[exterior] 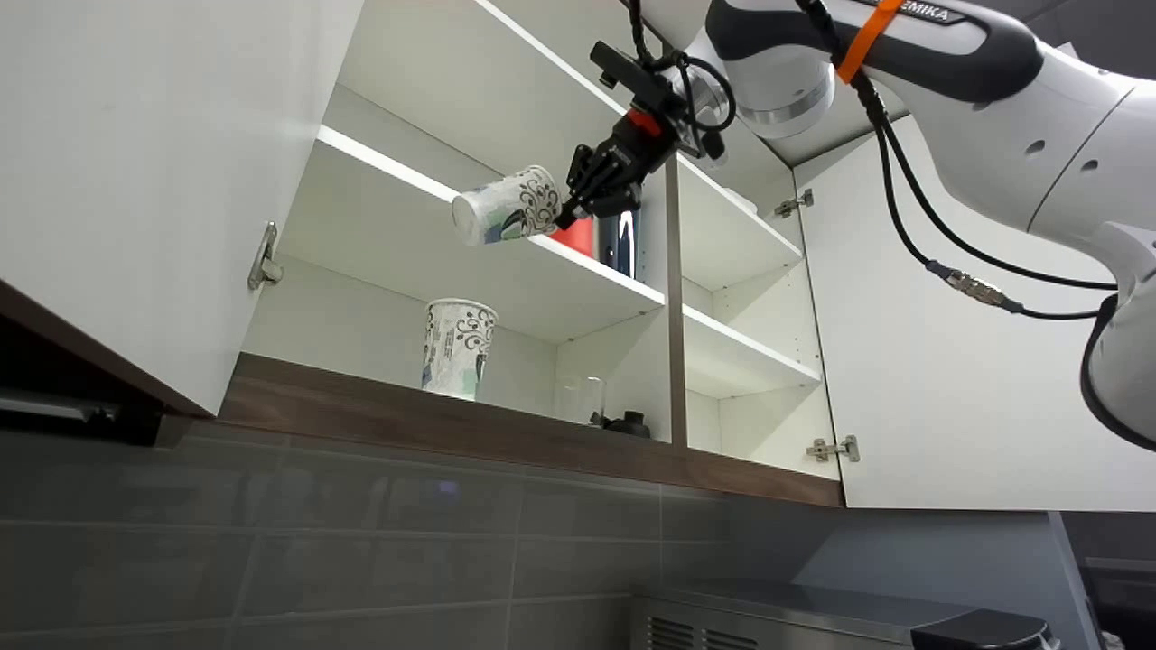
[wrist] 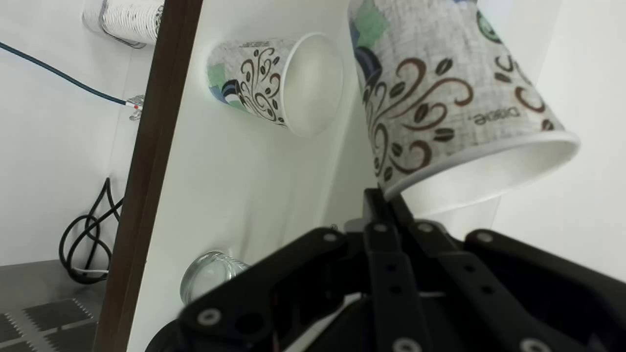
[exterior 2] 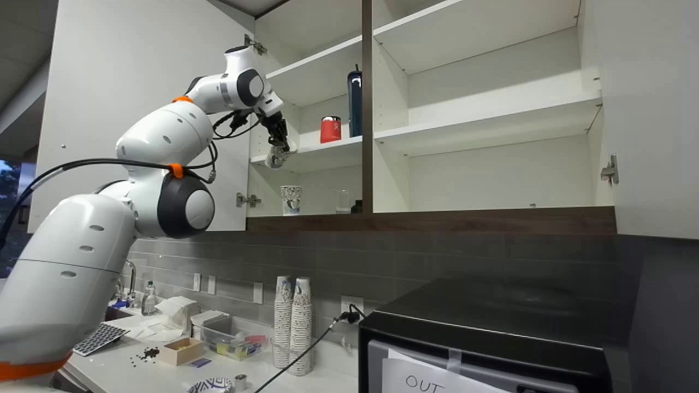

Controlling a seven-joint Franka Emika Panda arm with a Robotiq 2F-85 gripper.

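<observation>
A patterned paper cup [exterior: 509,206] hangs tilted in the air in front of the cabinet's middle shelf, its rim pinched by my gripper [exterior: 565,217]. In the wrist view the shut fingertips meet at the edge of that cup [wrist: 434,99], and its mouth faces back toward the gripper. Below it, a second cup [exterior: 460,347] of the same pattern stands upright on the cabinet's bottom shelf, apart from the held one. Its open mouth shows in the wrist view, where this standing cup [wrist: 252,82] appears at the upper left.
A red tumbler [exterior 2: 331,129] and a tall dark bottle [exterior 2: 355,103] stand on the middle shelf [exterior 2: 327,145]. A clear glass [wrist: 211,275] is on the bottom shelf. Open cabinet doors [exterior: 141,162] flank the space. The right-hand compartments look empty.
</observation>
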